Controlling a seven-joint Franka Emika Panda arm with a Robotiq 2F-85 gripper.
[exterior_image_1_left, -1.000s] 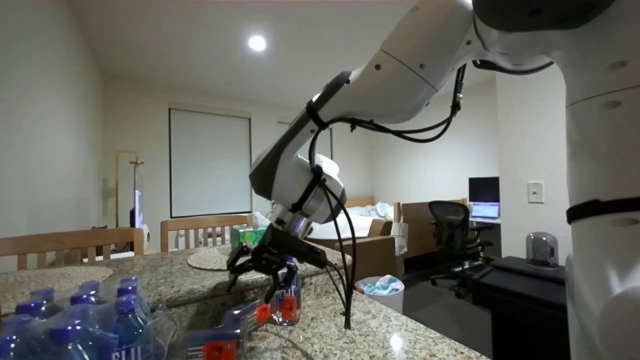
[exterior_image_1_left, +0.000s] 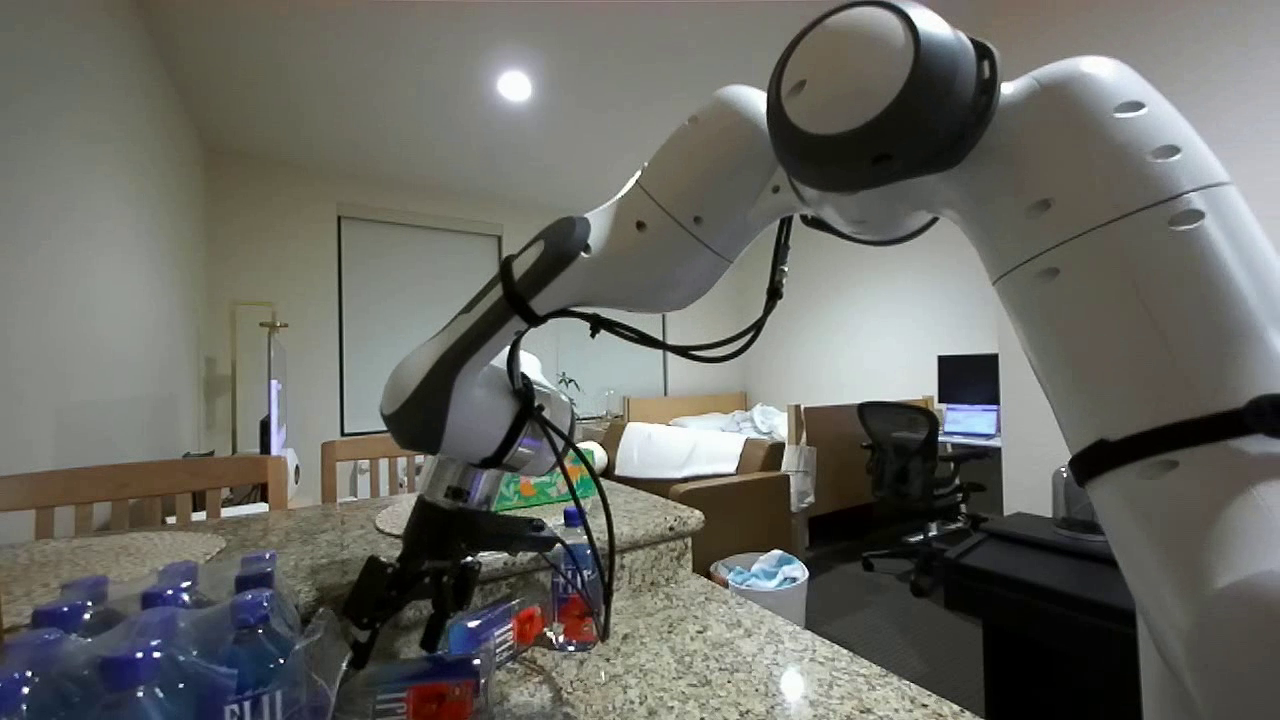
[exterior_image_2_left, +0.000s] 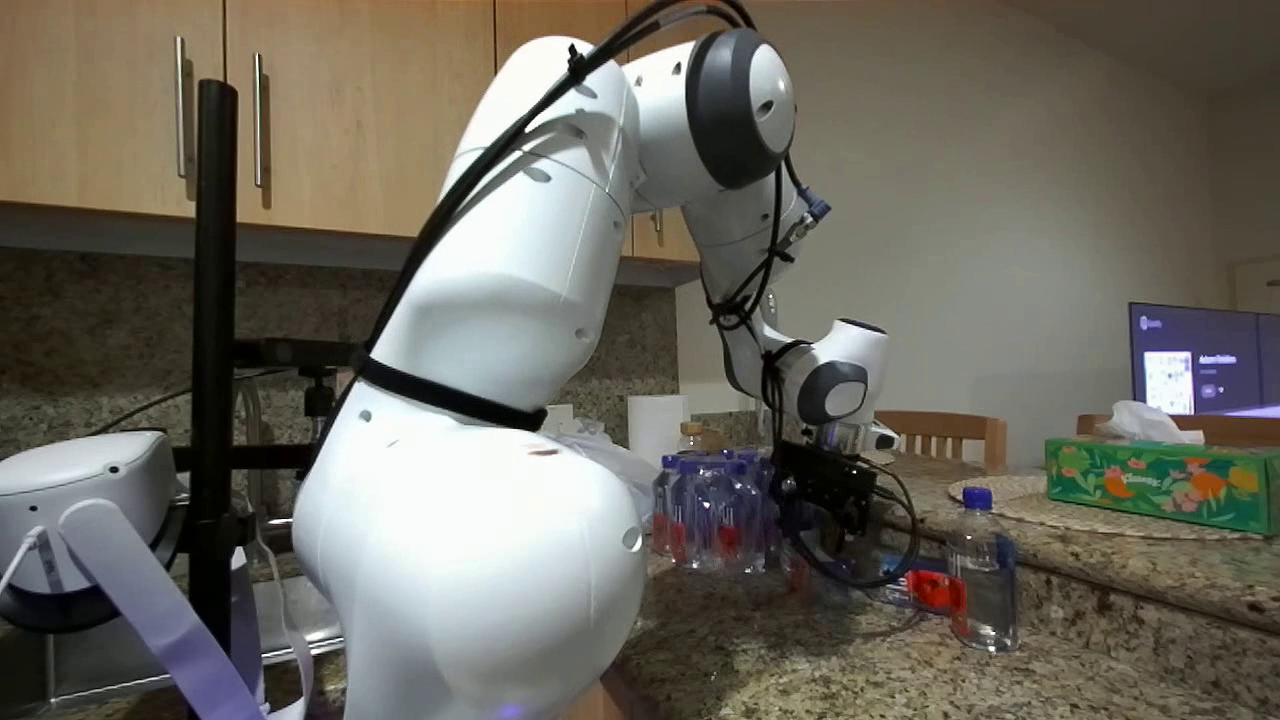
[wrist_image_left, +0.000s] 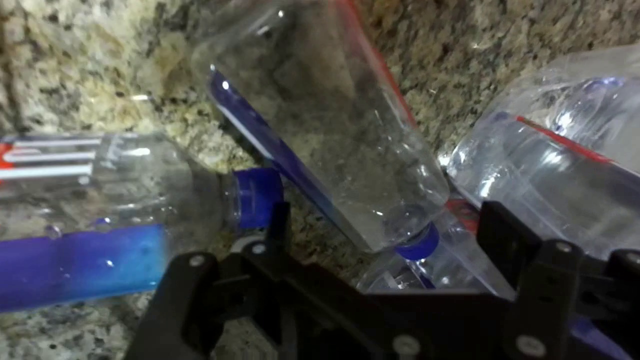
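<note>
My gripper is open low over the granite counter, in among lying Fiji bottles. In the wrist view, a clear bottle (wrist_image_left: 336, 120) with a blue cap lies with its cap end in front of the gap between my fingers. Another lying bottle (wrist_image_left: 114, 204) has its blue cap close to my left finger. Past the right finger is a pack of bottles (wrist_image_left: 552, 144) in clear wrap. An upright bottle (exterior_image_1_left: 575, 588) stands right of the gripper in exterior view 1. Whether a finger touches any bottle I cannot tell.
Wrapped upright bottles (exterior_image_2_left: 716, 504) crowd the counter beside the gripper. A raised granite ledge (exterior_image_1_left: 648, 522) runs behind, carrying a green tissue box (exterior_image_2_left: 1164, 486). Open counter (exterior_image_1_left: 720, 660) lies to the right in exterior view 1.
The arm has swung left and down in exterior view 1. My gripper has gone from in front of the upright bottle to the lying bottles beside the wrapped pack.
</note>
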